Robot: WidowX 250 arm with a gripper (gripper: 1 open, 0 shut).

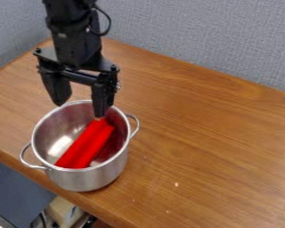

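My black gripper point(81, 89) hangs over the back half of a silver pot point(95, 175), open, with its two fingers spread wide apart. Inside the pot lies a long red object point(85, 145), running from the back right toward the front left. The right finger is just above the upper end of the red object; whether it touches cannot be told. The left finger hangs above the back left of the pot's rim.
The wooden table point(216, 160) is bare to the right and behind. The pot stands near the table's front left edge, beside a blue-grey area point(14, 191). A grey textured wall point(216, 40) rises behind.
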